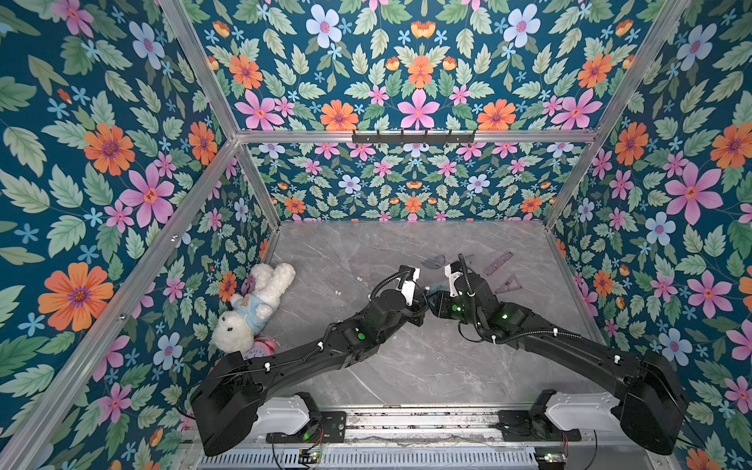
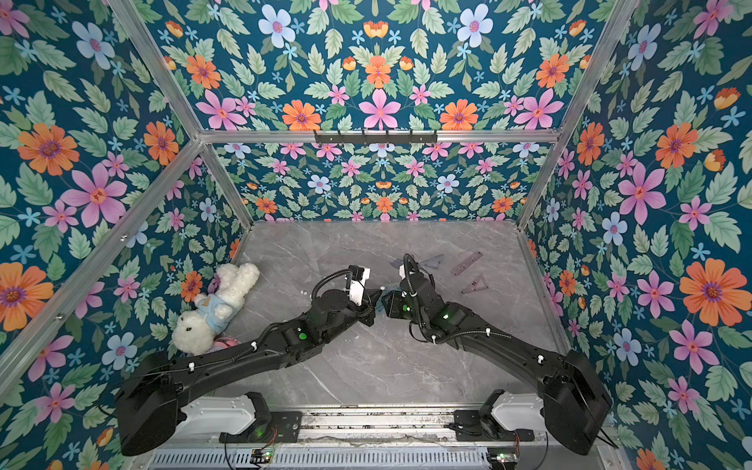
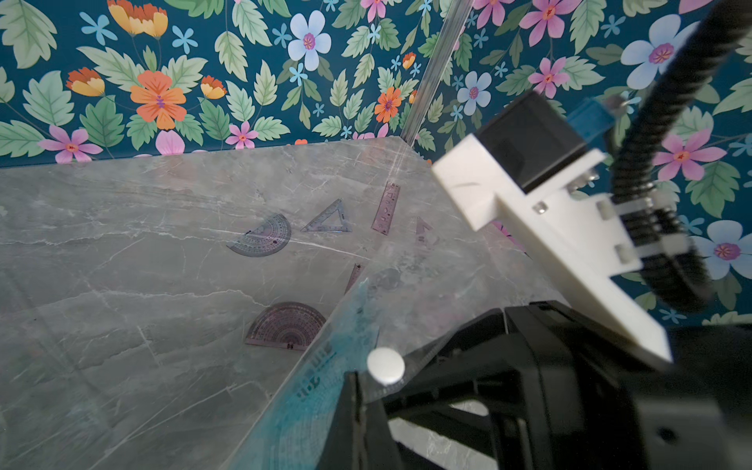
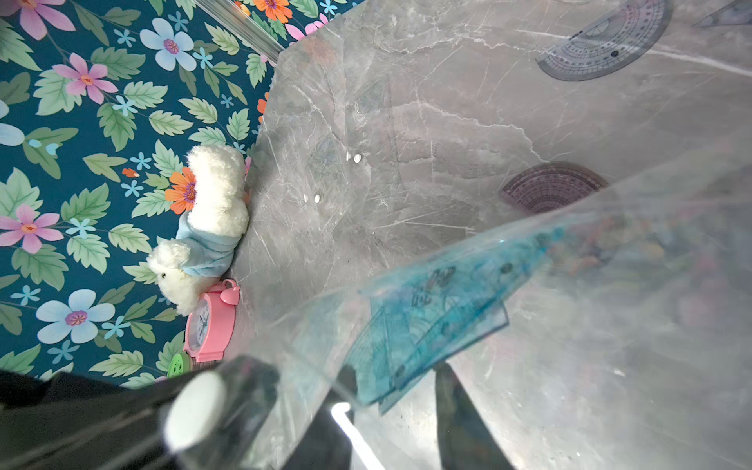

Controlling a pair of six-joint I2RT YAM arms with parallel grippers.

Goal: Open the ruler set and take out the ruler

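Observation:
A clear pouch (image 4: 313,313) with a white snap button (image 3: 386,366) holds blue see-through rulers (image 4: 438,305). My left gripper is shut at the pouch's edge beside the button, with the thin plastic between its fingers. The pouch hangs across the gap between my arms, above the table. In the right wrist view, my right gripper stands open, its fingers (image 4: 462,423) on either side of the rulers' lower corner. Whether those fingers touch the rulers or are inside the pouch cannot be told. In the top left view, the arms hide most of the pouch.
Loose drawing tools lie on the grey table: a purple protractor (image 4: 554,186), a grey protractor (image 3: 264,235), a set square (image 3: 329,217) and a purple ruler (image 3: 385,208). At left are a white plush toy (image 1: 258,305) and a pink alarm clock (image 4: 211,322). The front table is clear.

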